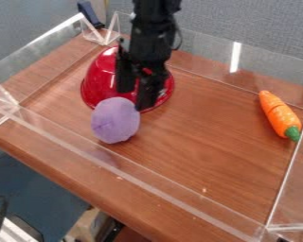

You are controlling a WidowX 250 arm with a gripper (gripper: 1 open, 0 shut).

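Note:
My black gripper (132,87) hangs low in front of a red dome-shaped object (98,83), covering much of it, just above and behind a purple oval object (115,120). The gripper is dark and blurred, so whether its fingers are open or shut is unclear. An orange carrot with a green top (279,116) lies at the right side of the wooden surface (192,170).
Clear plastic walls edge the wooden surface on several sides. The middle and front right of the surface are bare. A dark gap lies beyond the front left edge.

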